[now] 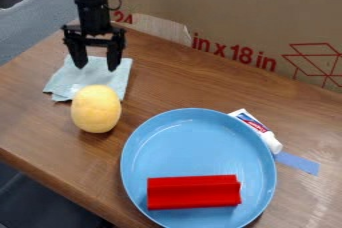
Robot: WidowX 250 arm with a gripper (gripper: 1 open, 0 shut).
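My black gripper [95,54] stands open at the upper left, its fingers pointing down over a pale blue-grey cloth [64,81]. Whether the fingertips touch the cloth is hard to tell. A yellow rounded object [96,110] sits just in front of the cloth. To the right lies a blue plate [187,144] with a red block [193,193] on it.
A white tube [259,132] lies behind the plate's right side, by a strip of blue tape [301,162]. A cardboard box wall [241,22] closes off the back. The middle of the wooden table [181,82] is clear.
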